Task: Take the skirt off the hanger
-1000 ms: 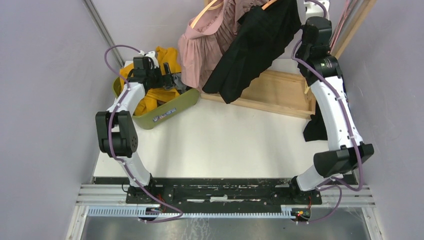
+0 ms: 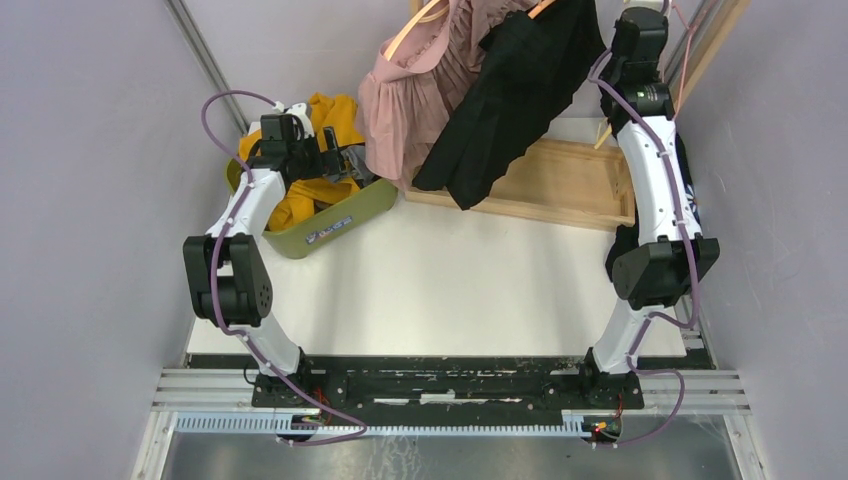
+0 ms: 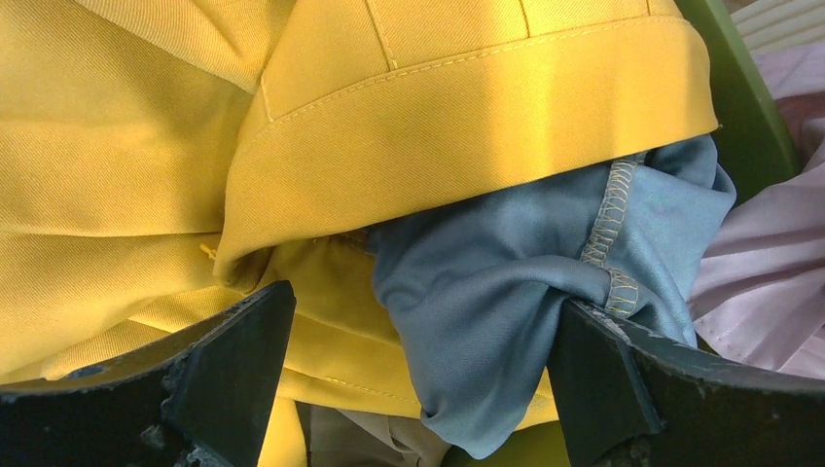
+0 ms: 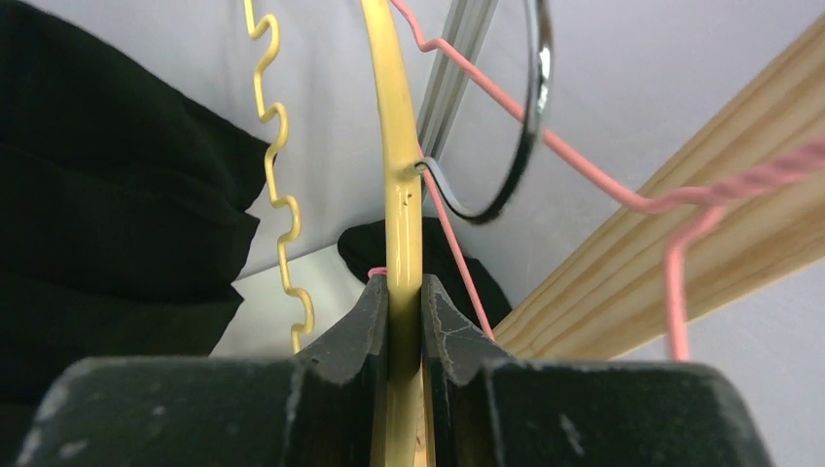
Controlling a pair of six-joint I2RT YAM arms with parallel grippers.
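A pink skirt (image 2: 405, 110) hangs on a hanger (image 2: 405, 35) at the top centre, beside a black garment (image 2: 505, 110) on another hanger. My right gripper is shut on a yellow hanger (image 4: 399, 214) with a metal hook; in the top view it is high at the back right. My left gripper stands open over the green bin (image 2: 335, 225), among yellow cloth (image 3: 457, 97) and blue-grey cloth (image 3: 486, 321).
A wooden tray (image 2: 560, 185) sits below the hanging clothes. Pink hangers (image 4: 662, 199) and a wooden post (image 4: 700, 233) flank the right gripper. Dark cloth lies at the right edge. The white table (image 2: 440, 290) is clear in front.
My right arm has shifted farther back and straightened at the back right. The black garment has moved slightly; the left arm has moved little.
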